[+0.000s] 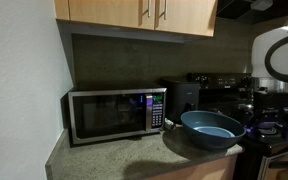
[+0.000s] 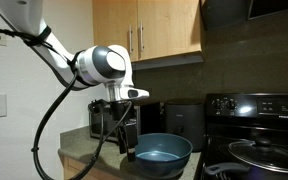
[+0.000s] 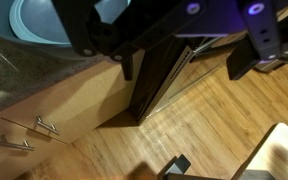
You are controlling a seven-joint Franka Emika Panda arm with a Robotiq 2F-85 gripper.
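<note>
My gripper stands open in the wrist view, its dark fingers wide apart with nothing between them. Beneath it are the gap beside the cabinet and the wooden floor. A large blue pot (image 1: 212, 130) rests on the counter near its right end; part of it also shows at the upper left of the wrist view. In exterior view 2 the white arm (image 2: 106, 68) reaches in from the left, and the gripper end hangs in front of the counter, left of the blue pot (image 2: 162, 152) as seen there.
A microwave (image 1: 114, 114) stands on the counter (image 1: 114, 158) against the wall, with a dark appliance (image 1: 181, 95) beside it. The stove (image 2: 249, 120) carries a lidded pan (image 2: 266, 158). Wooden cabinets (image 1: 134, 14) hang above. Counter space before the microwave is clear.
</note>
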